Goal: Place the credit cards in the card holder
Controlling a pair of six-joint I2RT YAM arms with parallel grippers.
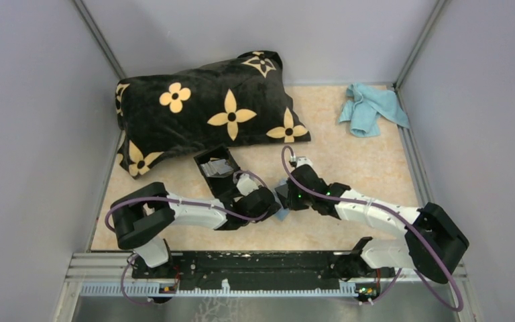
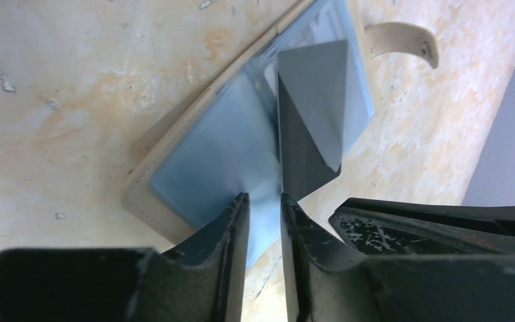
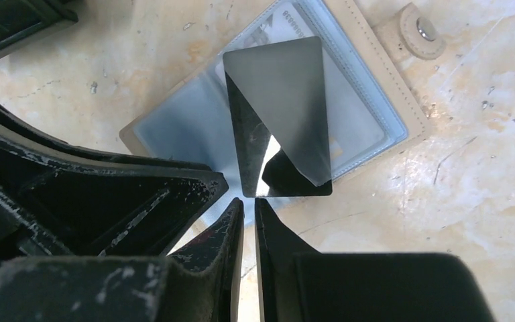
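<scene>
A black card [image 3: 288,100] lies slantwise on the opened card holder [image 2: 228,141], which has blue pockets, clear windows and a beige border. Whether any card edge sits inside a pocket I cannot tell. In the left wrist view my left gripper is partly open at the holder's near side, nothing between its fingers. The tips of my right gripper are together just below the card's lower edge, and nothing shows between them. From above, the arms hide much of the holder [image 1: 281,214].
A black open box [image 1: 206,159] with pale cards inside stands behind the left arm. The dark patterned pillow [image 1: 201,107] fills the back left, and a blue cloth [image 1: 369,111] lies at the back right. Clear table lies between cloth and right arm.
</scene>
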